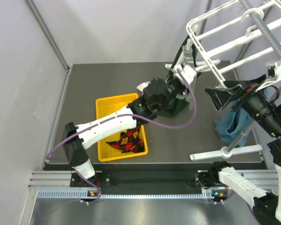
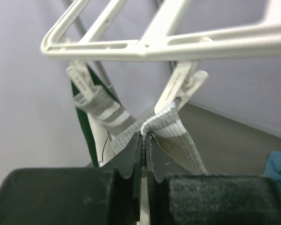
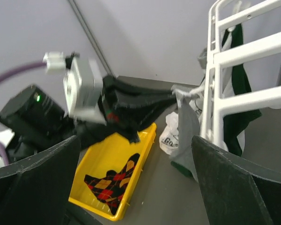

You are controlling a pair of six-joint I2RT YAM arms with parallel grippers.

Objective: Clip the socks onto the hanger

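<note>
The white hanger with dangling clips hangs at the upper right of the top view. My left gripper is shut on a grey sock with white stripes, just below a white clip at which the sock's top sits; whether it is clamped I cannot tell. Another striped sock hangs from the clip to the left, with dark green cloth behind it. My right gripper stands open at the hanger's near right side, apart from the socks, its fingers wide in the right wrist view.
A yellow bin holding red tartan socks is at the lower left of the board. A white cloth lies behind the left arm. Blue cloth hangs from the hanger at the right.
</note>
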